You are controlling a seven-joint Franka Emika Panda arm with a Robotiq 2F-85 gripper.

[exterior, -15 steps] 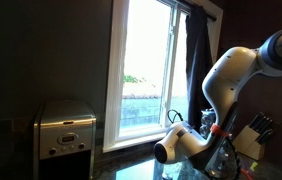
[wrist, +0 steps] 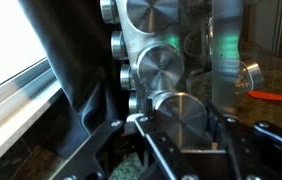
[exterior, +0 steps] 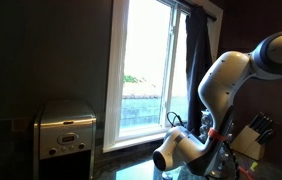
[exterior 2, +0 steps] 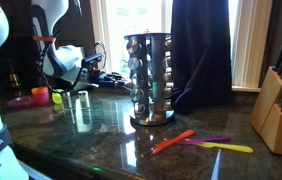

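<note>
A round silver-lidded jar point(wrist: 181, 118) sits between the fingers of my gripper at the bottom middle of the wrist view. The gripper is shut on it. Just beyond stands the spice rack point(wrist: 161, 68), with several similar lids facing me. In the second exterior view the upright rack point(exterior 2: 151, 80) stands on the counter, and my gripper point(exterior 2: 119, 82) is at its left side. The jar is too small to make out there. In the first exterior view, the arm hides the gripper.
Red, purple and yellow utensils point(exterior 2: 174, 141) lie right of the rack. A knife block point(exterior 2: 279, 115) stands at far right, and a dark curtain point(exterior 2: 203, 50) hangs behind. Small cups point(exterior 2: 41, 96) are at left.
The arm has shifted slightly left and its wrist a little lower in the first exterior view. Nothing else there has visibly moved.
</note>
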